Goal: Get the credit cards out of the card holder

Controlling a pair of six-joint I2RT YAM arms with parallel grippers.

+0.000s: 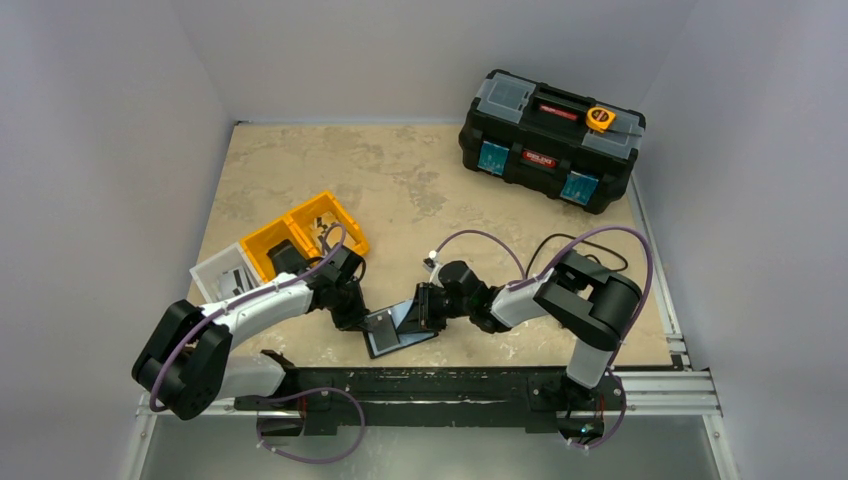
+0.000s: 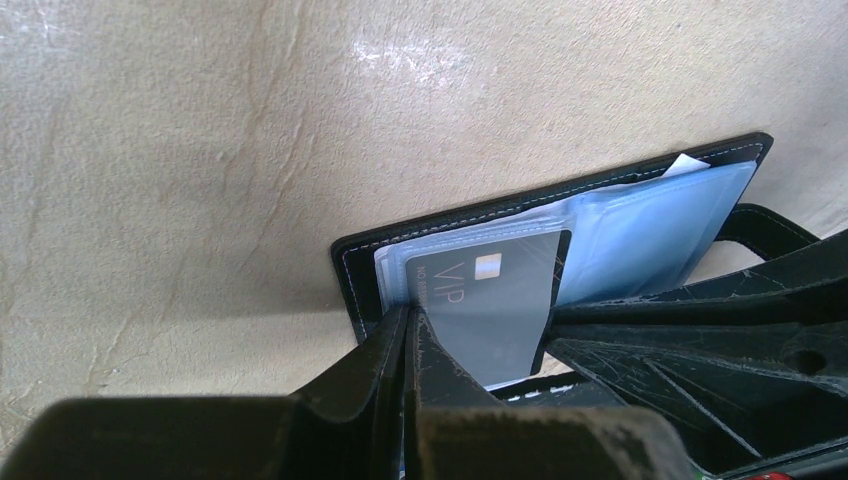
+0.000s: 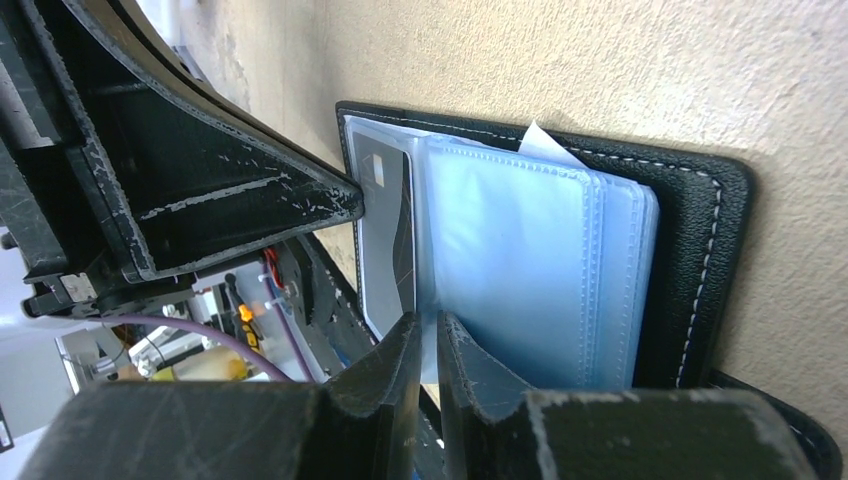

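Observation:
The open black card holder (image 1: 400,345) lies at the front middle of the table between both grippers. In the left wrist view its clear blue sleeves (image 2: 650,230) show, with a grey VIP card (image 2: 480,290) in a sleeve at the left part. My left gripper is shut, tips at that card's left edge; nothing clearly shows between its fingers. My right gripper is shut, tips on the sleeves beside the card (image 3: 380,240); nothing clearly shows between its fingers. A white slip (image 3: 540,145) pokes from the holder's top edge.
Orange bins (image 1: 267,236) and a white bin (image 1: 205,272) stand at the left. A black toolbox (image 1: 550,150) with a yellow tape measure (image 1: 600,118) sits at the back right. The middle back of the table is clear; a black cable lies at the right.

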